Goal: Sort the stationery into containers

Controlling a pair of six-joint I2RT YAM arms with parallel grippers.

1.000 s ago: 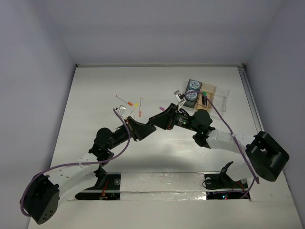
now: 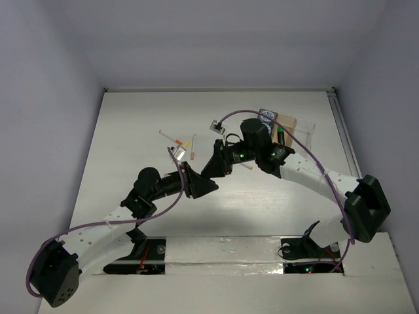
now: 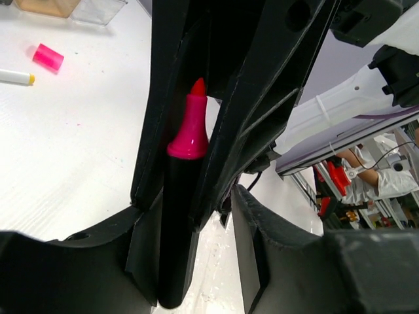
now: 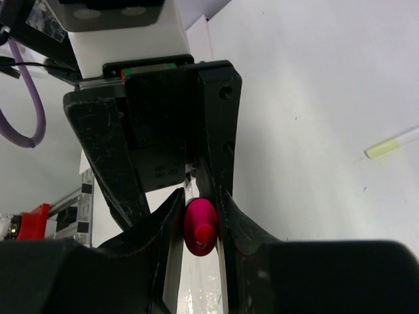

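Observation:
An uncapped black marker with a pink nose is gripped by my right gripper, its pink tip facing the right wrist camera. My left gripper stands open, its fingers on either side of the marker's lower black body; contact is hard to judge. In the top view the two grippers meet above the middle of the table, hiding the marker. A loose pink cap lies on the table beside a white pen with a yellow end. More pens, among them an orange-ended one, lie behind the left gripper.
At the back right stand a wooden box holding a dark marker, a clear tray, and a dark patterned box partly behind the right arm. The table's back left corner is clear.
My right gripper has moved left and its arm has swung over, now overlapping the left gripper and covering part of the containers. The left gripper has shifted slightly right.

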